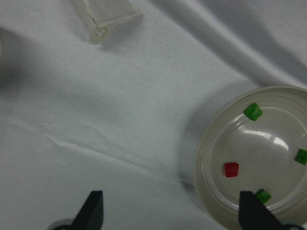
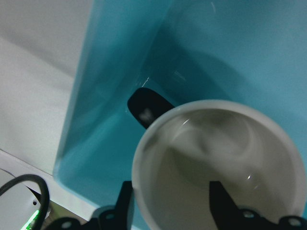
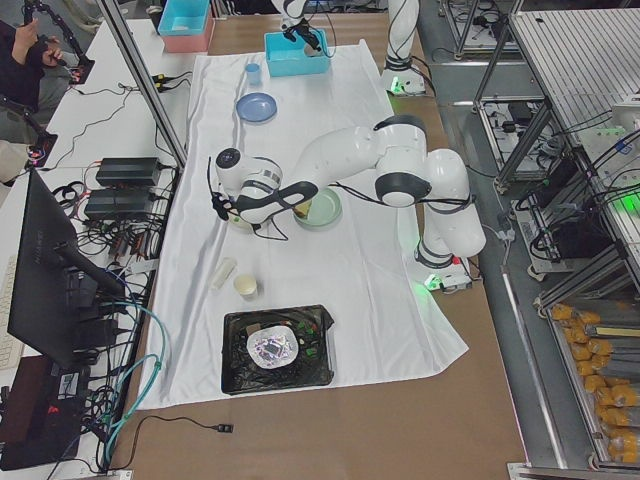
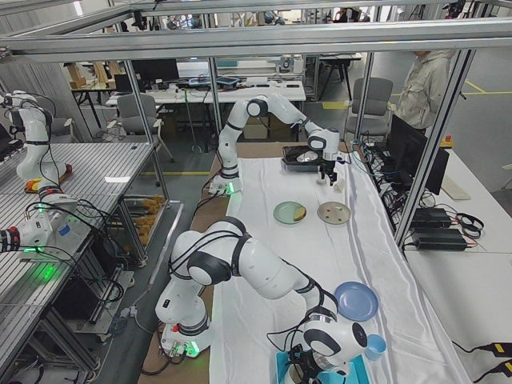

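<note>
My left gripper is open above the cloth beside a beige plate [image 1: 249,143] holding small green cubes [image 1: 253,111] and a red cube [image 1: 231,169]; nothing is between its fingers. A clear plastic piece [image 1: 108,19] lies farther off in the left wrist view. My right gripper is open over a white cup or bowl [image 2: 240,143] in a blue bin [image 2: 115,120], its fingers either side of the near-left rim. A dark handle sticks out from the cup.
A green plate [image 4: 284,210] with a yellow item, a blue plate [image 4: 357,296] and blue cup [image 4: 376,346] stand on the cloth. A black tray [image 3: 235,370] and cream cup [image 3: 246,284] are at the left arm's end. Metal frames border the table.
</note>
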